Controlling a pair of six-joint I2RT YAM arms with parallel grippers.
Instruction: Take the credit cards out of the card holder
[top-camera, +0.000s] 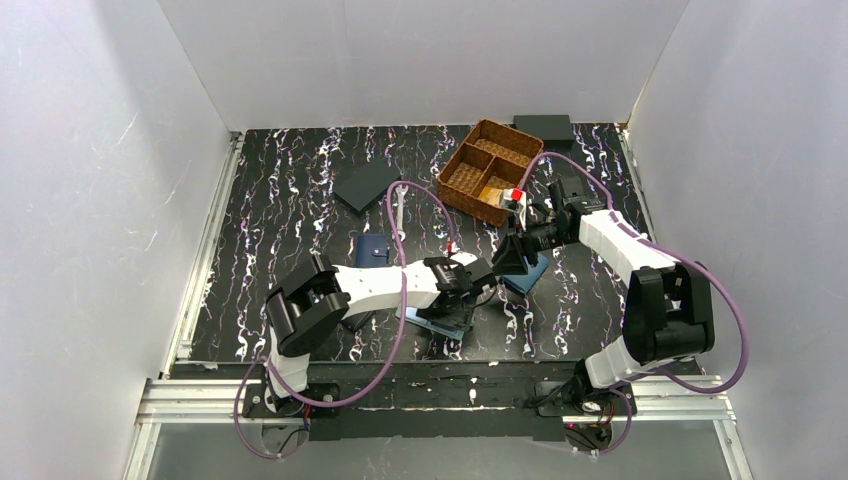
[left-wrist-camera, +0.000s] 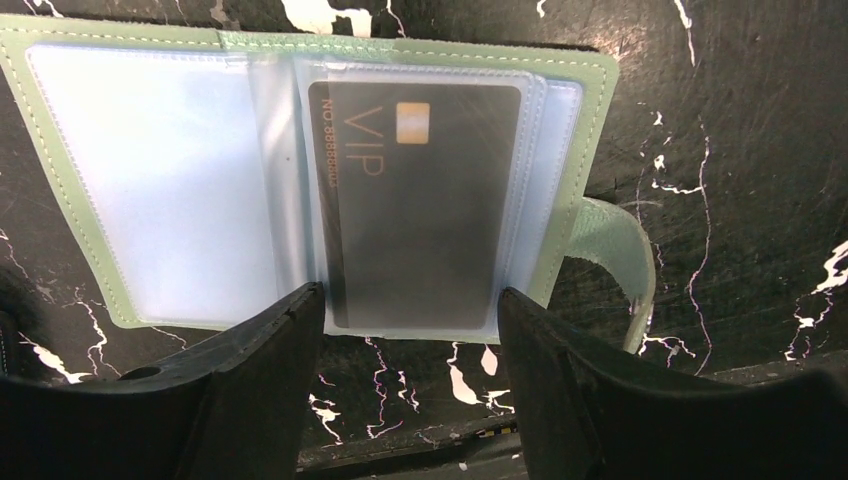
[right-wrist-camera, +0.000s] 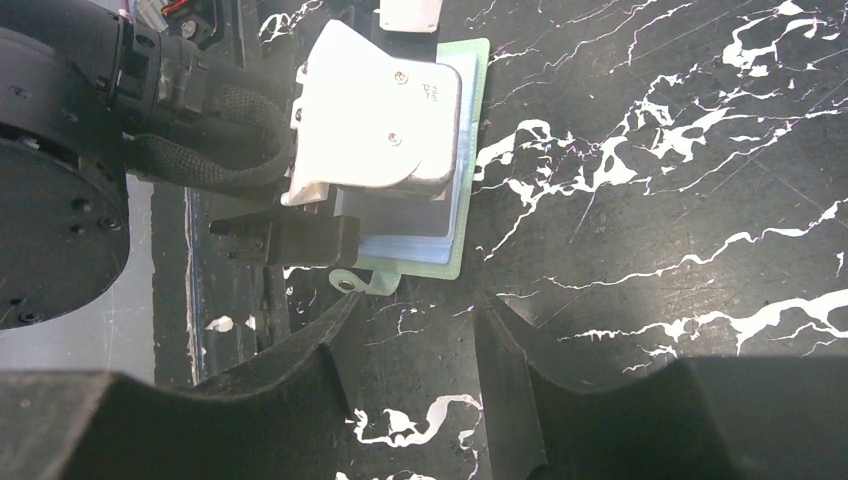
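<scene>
An open green card holder (left-wrist-camera: 150, 180) with clear sleeves lies flat near the front edge, its strap sticking out at the side. A dark VIP card (left-wrist-camera: 420, 210) shows inside the right sleeve. My left gripper is over it, fingers apart at either side of the sleeve's lower part, with nothing seen held up between them. In the top view, the left arm covers much of the holder. My right gripper stands open above bare table, to the holder's right, with nothing between its fingers.
A wicker basket (top-camera: 462, 176) stands at the back, a dark slab (top-camera: 365, 185) and a wrench lie left of it. A blue item (top-camera: 530, 282) sits beside the right gripper; a dark wallet (top-camera: 370, 250) lies behind the left arm. The back left has a dark slab on it.
</scene>
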